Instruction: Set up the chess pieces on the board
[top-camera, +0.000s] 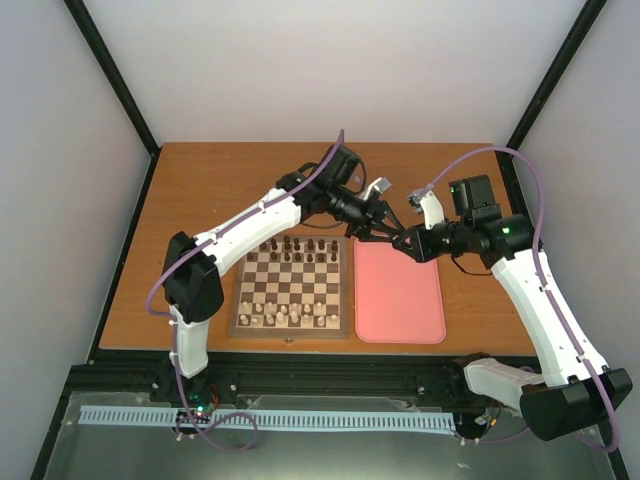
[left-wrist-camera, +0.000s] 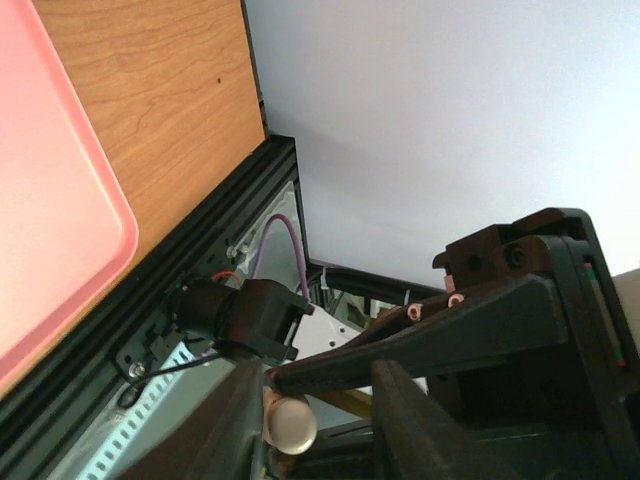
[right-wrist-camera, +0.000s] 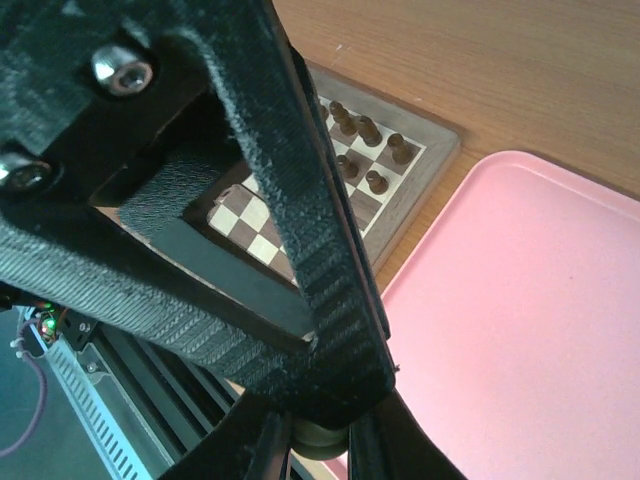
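Note:
A pale chess piece (left-wrist-camera: 292, 426) is in my right gripper (top-camera: 397, 240), its rounded end facing the left wrist camera. The right gripper is shut on it; in the right wrist view only the lower part of the piece (right-wrist-camera: 320, 441) shows between the fingers. My left gripper (top-camera: 385, 226) meets the right one above the tray. Its fingers (left-wrist-camera: 225, 430) stand either side of the piece, still apart, with a gap on one side. Over the piece's upper part, the left fingers (right-wrist-camera: 330, 350) hide it from the right wrist camera. The chessboard (top-camera: 347, 290) lies below to the left.
Dark pieces (top-camera: 290, 244) stand along the board's far side, and light pieces (top-camera: 285, 314) along its near side. A pink tray (top-camera: 400, 300), seemingly empty, lies right of the board. Bare tabletop (top-camera: 220, 190) stretches behind the board.

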